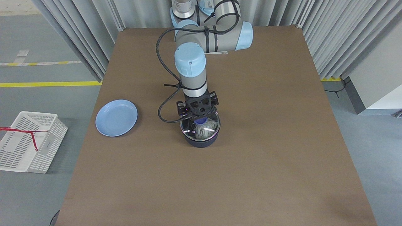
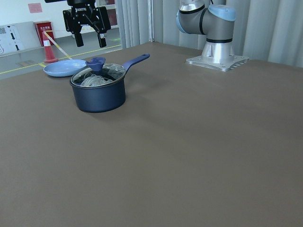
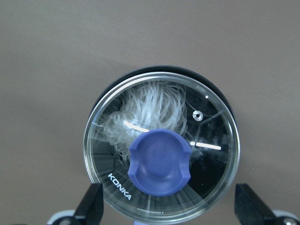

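Note:
A dark blue pot with a blue handle stands on the table, covered by a glass lid with a blue knob. Pale, noodle-like strands show through the glass. My gripper hangs open above the pot, nothing between its fingers. In the wrist view the fingertips appear at the bottom on either side of the lid. In the front view the gripper partly hides the pot.
A light blue plate lies on the table left of the pot. A white basket is on the floor beyond the table's left edge. The table is otherwise clear, especially toward the front and right.

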